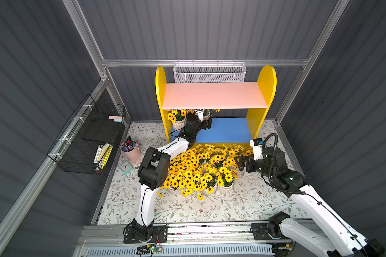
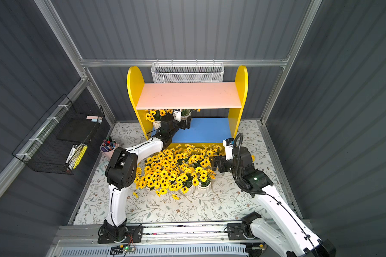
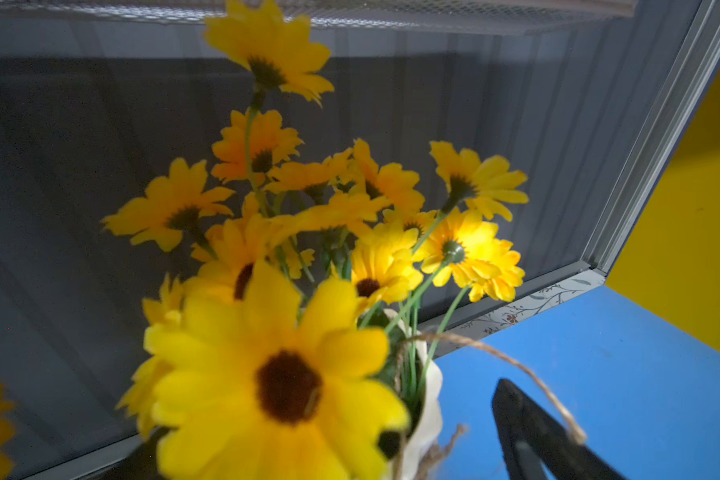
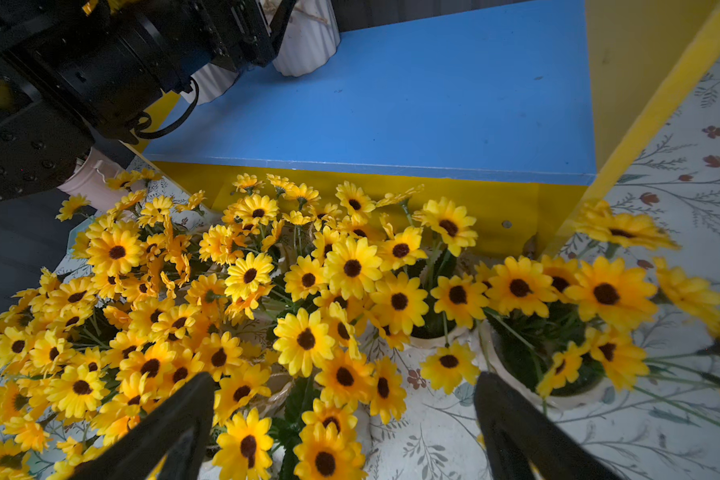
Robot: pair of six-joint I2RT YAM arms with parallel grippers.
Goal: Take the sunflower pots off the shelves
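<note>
Two sunflower pots are on the blue lower shelf: a white pot (image 1: 179, 124) at its left end and another, the nearer-middle pot (image 4: 308, 44). In the left wrist view this second pot's white rim (image 3: 430, 404) shows under yellow blooms (image 3: 288, 388). My left gripper (image 1: 206, 122) is at that pot, open; one finger (image 3: 528, 436) stands to the pot's right, and flowers mostly hide the other side. A loop of twine arches over toward that finger. My right gripper is open and empty above the table, beside the crowd of sunflower pots.
Several sunflower pots (image 1: 201, 171) crowd the table before the shelf, with one pot (image 4: 552, 384) at their right end. The blue shelf (image 1: 229, 130) is bare on its right; the pink shelf (image 1: 214, 95) above is empty. The table's front strip is clear.
</note>
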